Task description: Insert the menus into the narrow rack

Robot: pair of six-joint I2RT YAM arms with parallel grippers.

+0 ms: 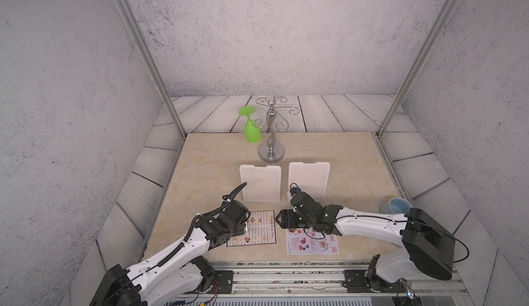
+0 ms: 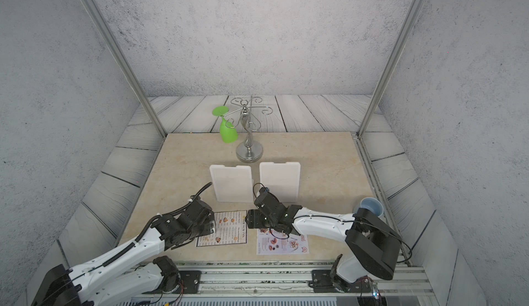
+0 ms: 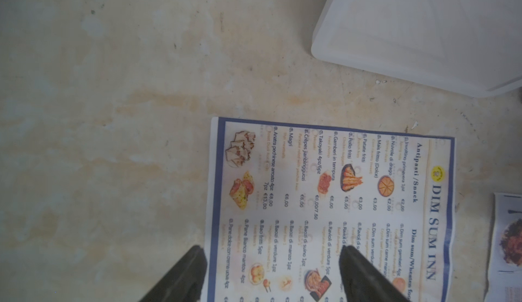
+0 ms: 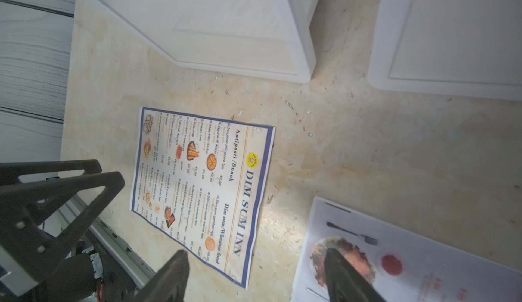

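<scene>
The Dim Sum Inn menu (image 3: 331,193) lies flat on the front table. Its right neighbour, a pink-printed menu (image 4: 407,264), also lies flat. Two upright white plastic racks, left (image 1: 260,183) and right (image 1: 308,176), stand behind them. My left gripper is low over the Dim Sum menu, fingers apart, nothing visibly between them. My right gripper hovers between the two menus, over the edge of the pink one, its fingers apart with nothing held.
A metal scroll stand (image 1: 271,150) and green upturned glass (image 1: 252,132) stand at the back. A light blue cup (image 2: 371,205) sits at the right edge. The table's back half has free room on both sides.
</scene>
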